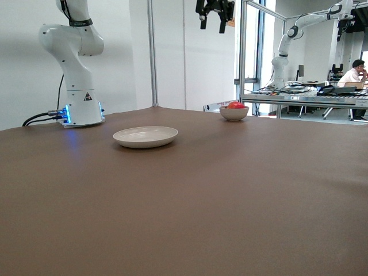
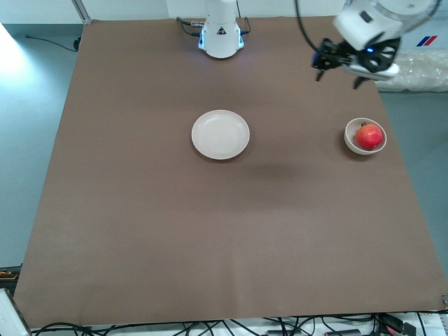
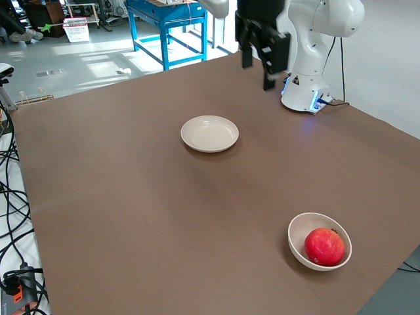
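A red pomegranate (image 2: 369,136) rests in a small white bowl (image 2: 353,144) at the table's right in the left view; both also show at the lower right of the right view. A white plate (image 2: 220,134) lies empty near the middle. My gripper (image 2: 339,80) hangs above and behind the bowl, fingers apart with nothing between them. In the top view the black gripper (image 1: 212,24) is high over the table.
The brown table (image 2: 210,238) is otherwise clear. A white robot base (image 2: 220,38) stands at the back edge, with cables beside it. Cables run along the front edge outside the top.
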